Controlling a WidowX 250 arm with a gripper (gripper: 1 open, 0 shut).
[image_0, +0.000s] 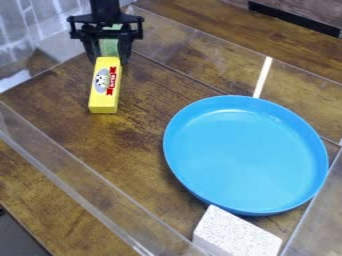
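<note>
My gripper is at the top left, its dark fingers pointing down around a green object just behind a yellow box with a cow picture and red label. The fingers look closed on something there, though the box's top end partly hides what it is.
A large blue plate fills the right side. A white speckled block lies at the bottom right. Clear plastic walls run along the left and lower edges. The wooden surface between box and plate is clear.
</note>
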